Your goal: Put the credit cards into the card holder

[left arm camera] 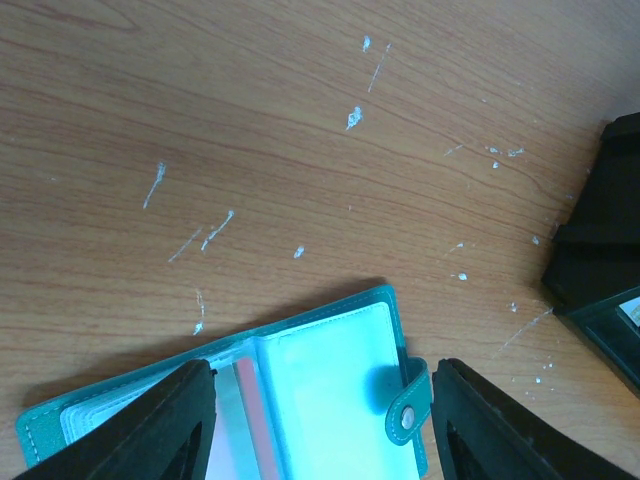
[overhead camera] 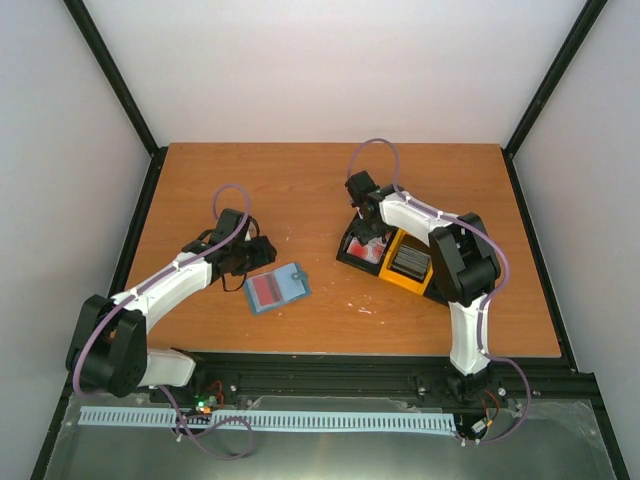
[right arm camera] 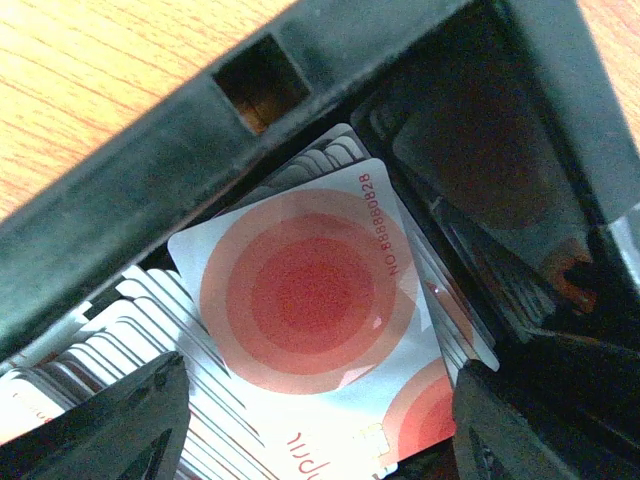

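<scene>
The teal card holder (overhead camera: 290,284) lies unfolded on the table at left of centre, with something pinkish in one half and a snap tab (left arm camera: 408,412) at its edge. Above it my left gripper hangs open and empty, its fingers spread. Credit cards fill a black bin (overhead camera: 376,262). The topmost card (right arm camera: 310,290), white with red-orange circles, lies across several others stacked on edge (right arm camera: 165,330). My right gripper is open over this card, one finger at either side; whether the fingertips touch it cannot be told.
Beside the card bin stands a yellow bin (overhead camera: 405,282) with dark contents. The black bin's raised walls (right arm camera: 120,170) close in around the cards. Bare wooden table (overhead camera: 320,320) lies between the holder and the bins, and behind them.
</scene>
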